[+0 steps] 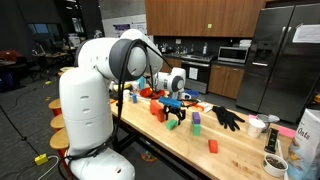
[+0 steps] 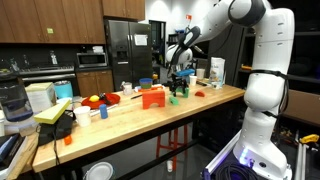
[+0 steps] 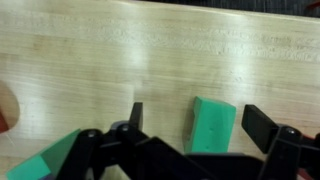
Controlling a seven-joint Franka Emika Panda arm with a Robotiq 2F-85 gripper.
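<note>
Below my gripper a green block stands on the pale wooden table. The fingers are apart, and the block appears in the gap between the fingers in the wrist view, closer to the right one. A second green block shows at the lower left of that view, partly cut off. From exterior view 1, the gripper hangs low over the table near a small green piece. How high the fingertips are above the block is hard to tell.
A red box stands left of the gripper and a red block lies to the right. Black gloves lie behind. Bowls, cups and a white container crowd the right end. The front middle of the table is mostly clear.
</note>
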